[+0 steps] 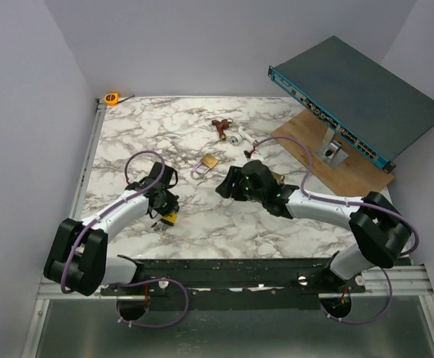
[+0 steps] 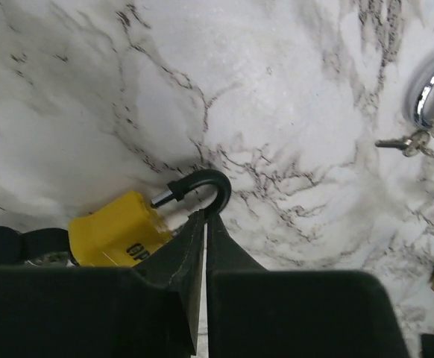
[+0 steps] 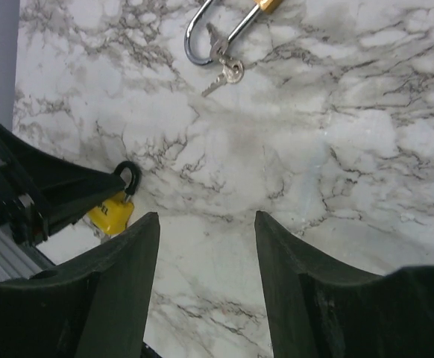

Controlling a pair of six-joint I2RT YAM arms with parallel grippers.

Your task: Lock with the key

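Note:
A yellow padlock (image 2: 116, 227) with a black shackle lies near the table's front left; my left gripper is shut over it, nothing clearly between its fingertips. In the right wrist view it shows beside the padlock (image 3: 109, 215). A brass padlock (image 1: 209, 161) lies mid-table, with small keys (image 3: 224, 71) on or by its shackle (image 3: 195, 48). My right gripper (image 1: 228, 186) hangs right of and below that padlock, open, with bare marble between its fingers.
Brown pipe fittings (image 1: 221, 127) and small white parts lie at the back. A board (image 1: 359, 168) with a metal hasp and a large dark panel (image 1: 359, 97) stand at the right. A tape measure (image 1: 111, 98) sits back left. The front middle is clear.

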